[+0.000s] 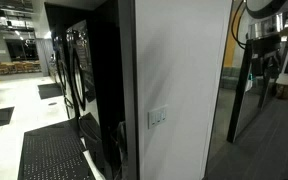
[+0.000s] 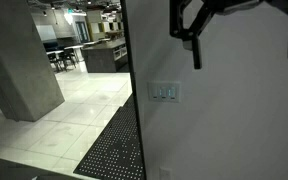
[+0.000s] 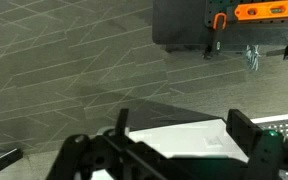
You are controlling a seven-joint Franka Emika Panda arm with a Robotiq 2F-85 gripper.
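My gripper (image 2: 246, 45) is at the top of exterior view 2, in front of a white wall panel (image 2: 234, 115). Its two dark fingers stand wide apart, with nothing between them. The wrist view has the open gripper at the bottom edge, a white surface (image 3: 179, 138) lying between and beyond its fingertips. A plate of several light switches (image 2: 165, 91) sits on the panel, below and left of the gripper; exterior view 1 also shows this switch plate (image 1: 157, 116). The arm (image 1: 269, 35) is partly cut off at upper right there.
Grey plank floor (image 3: 74, 70) fills much of the wrist view. A dark platform (image 3: 189, 35) with an orange bar (image 3: 269, 10) lies at upper right. Beyond the panel's left edge are a black perforated mat (image 2: 114, 145) and open tiled floor (image 2: 79, 100).
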